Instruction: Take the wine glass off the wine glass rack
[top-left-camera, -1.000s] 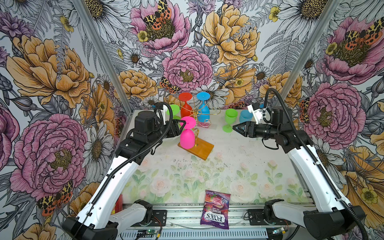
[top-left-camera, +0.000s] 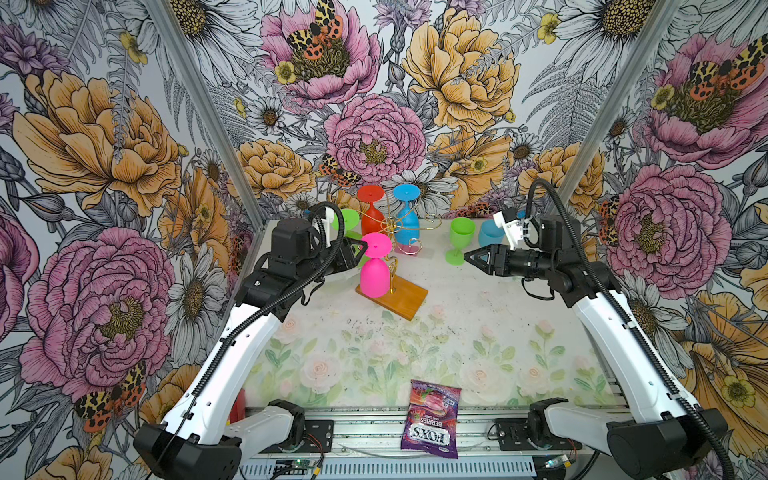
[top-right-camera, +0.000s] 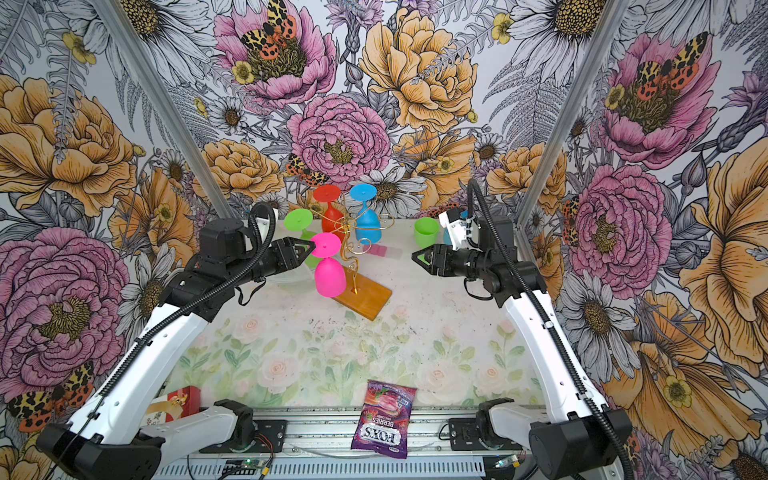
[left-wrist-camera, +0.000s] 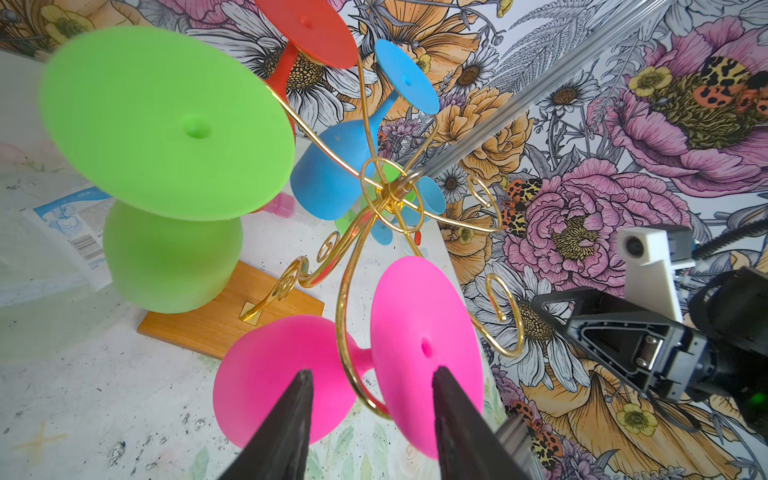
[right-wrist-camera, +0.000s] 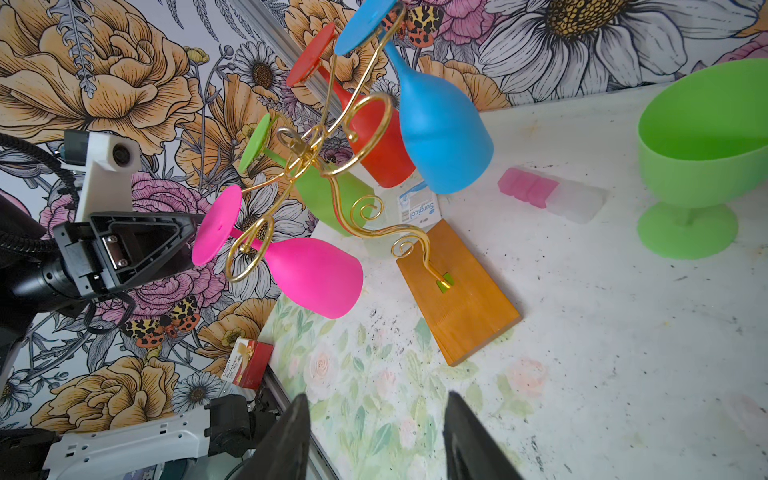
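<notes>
A gold wire rack on a wooden block holds upside-down glasses: pink, green, red and blue. My left gripper is just beside the pink glass's foot, its fingertips apart on either side of its lower part in the left wrist view, gripper open; whether they touch it I cannot tell. My right gripper is open over the table's right side, to the right of the rack, nothing between its fingers.
A green goblet and a light blue one stand at the back right. A small pink-and-clear plastic object lies behind the wooden block. A snack bag lies at the front edge. The front of the table is otherwise clear.
My left arm has shifted slightly in the top left view around the pink glass's foot. My right arm has barely moved. The glasses stay on the rack.
</notes>
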